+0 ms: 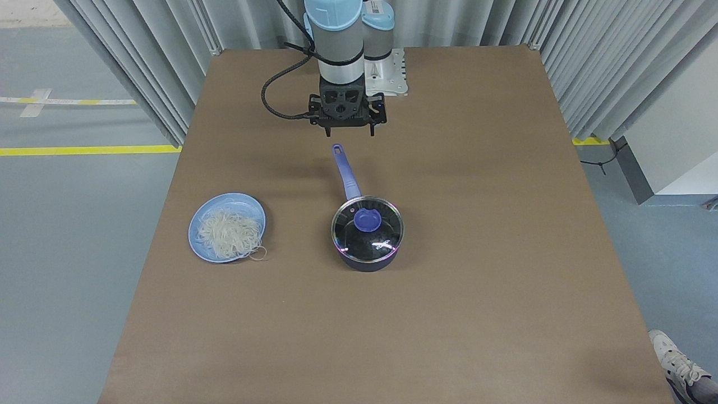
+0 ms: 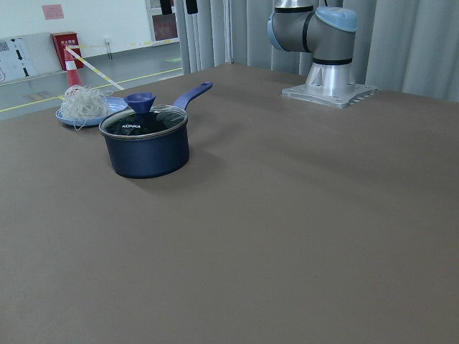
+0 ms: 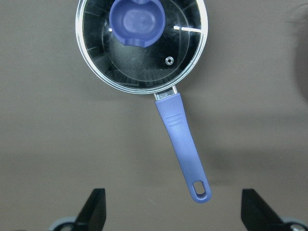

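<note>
A dark blue saucepan with a glass lid and blue knob sits mid-table, its blue handle pointing back toward the robot. Left of it in the front view is a light blue plate heaped with white noodle-like strands. My gripper is open, hanging above and behind the handle's end; in the wrist view the handle lies between and ahead of the two fingertips, with nothing held.
The robot base stands at the back of the brown table. The table is clear right of the saucepan and at the front. A person's shoe is beside the table at the front right.
</note>
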